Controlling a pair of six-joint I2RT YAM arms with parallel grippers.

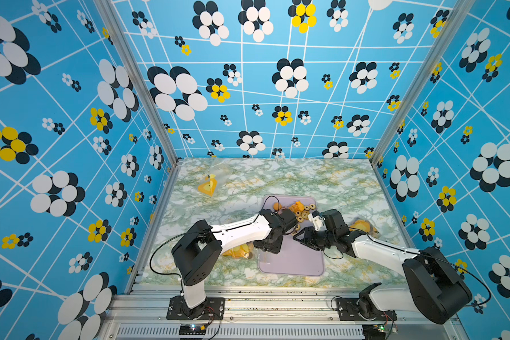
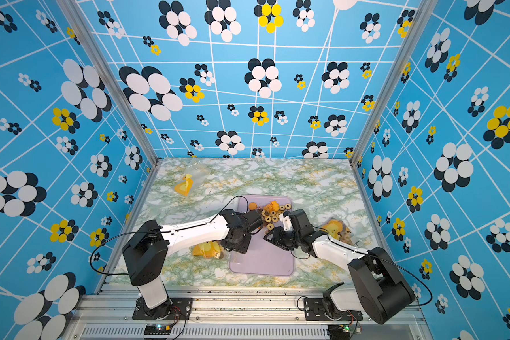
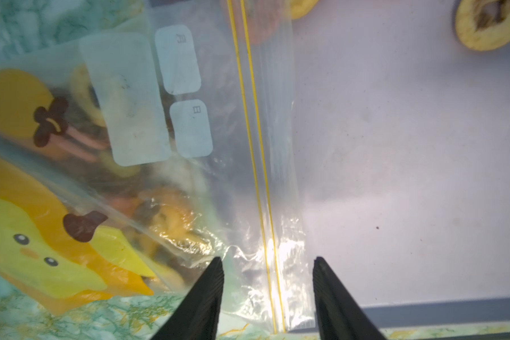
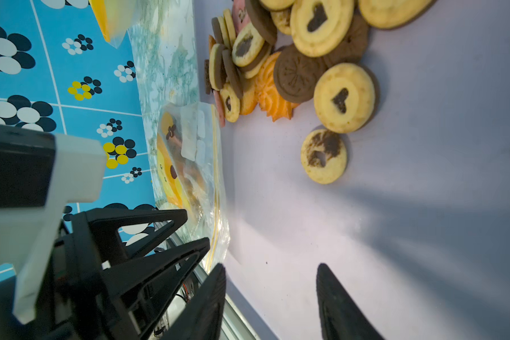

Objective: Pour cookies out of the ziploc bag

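A clear ziploc bag [image 3: 209, 187] with yellow zip lines and a duck print lies flat, cookies visible inside. Its zip end overlaps the left edge of the lilac tray [image 1: 300, 264]. My left gripper is open above that zip end, its fingers spread over the bag's near corner; contact cannot be judged. Over the tray, my right gripper has its fingers apart with only bare tray visible between them. Loose cookies [image 4: 345, 99], round and some heart-marked, are gathered toward the tray's far side.
An apparently empty bag [image 1: 208, 185] lies at the back left of the marbled table. Another bag [image 1: 363, 226] lies right of the tray, partly behind my right arm. The tray's near half is bare. Both grippers are close together over the tray.
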